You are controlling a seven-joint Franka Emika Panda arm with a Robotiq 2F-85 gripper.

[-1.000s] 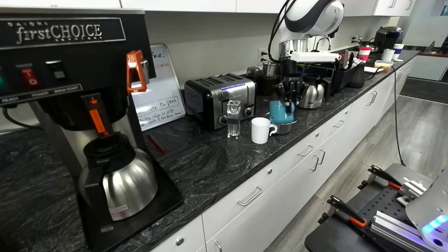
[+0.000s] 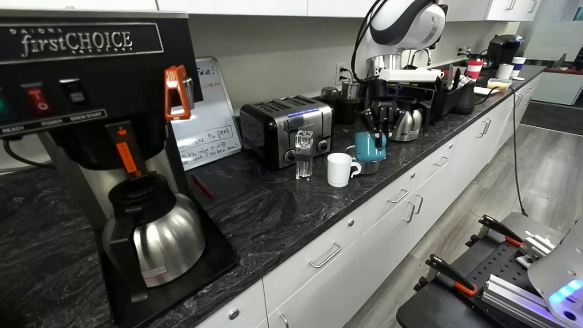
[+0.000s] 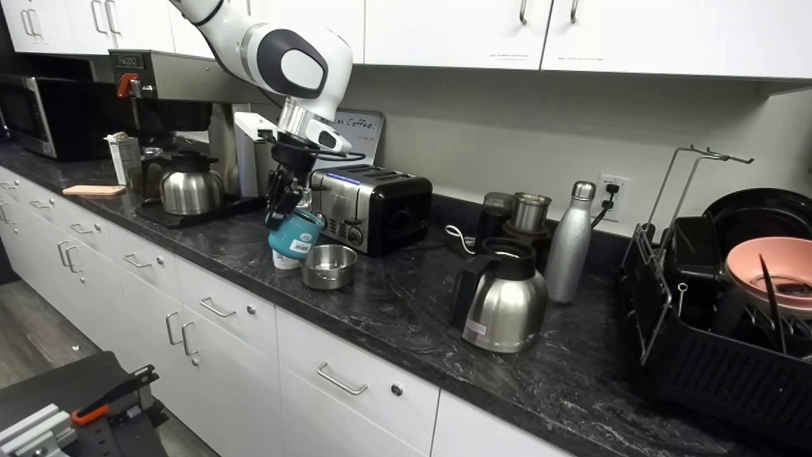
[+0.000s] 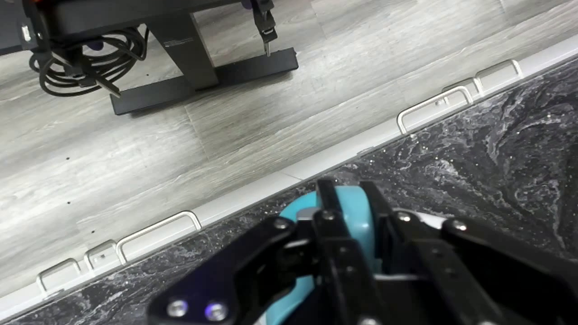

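A teal mug (image 2: 370,147) is held by my gripper, whose black fingers (image 4: 329,206) are shut on its handle in the wrist view. The mug's inside is mostly hidden by the gripper there. In exterior view 2 the same mug (image 3: 295,236) hangs tilted in front of the toaster. Just below and beside it is a round steel bowl (image 3: 328,268) on the counter. A white mug (image 2: 339,169) stands upright on the counter, its handle towards the bowl. Whether the teal mug touches the bowl, I cannot tell.
Close behind are the toaster (image 2: 287,128) and a clear upright container (image 2: 304,156). The counter's front edge runs just beside the mugs. A steel carafe (image 3: 505,304), a bottle (image 3: 571,247) and a dish rack (image 3: 731,365) stand farther along. Bare counter (image 3: 403,304) lies between bowl and carafe.
The teal mug and my gripper have shifted slightly to the right in exterior view 1, the mug still held. The white mug and bowl have stayed in place.
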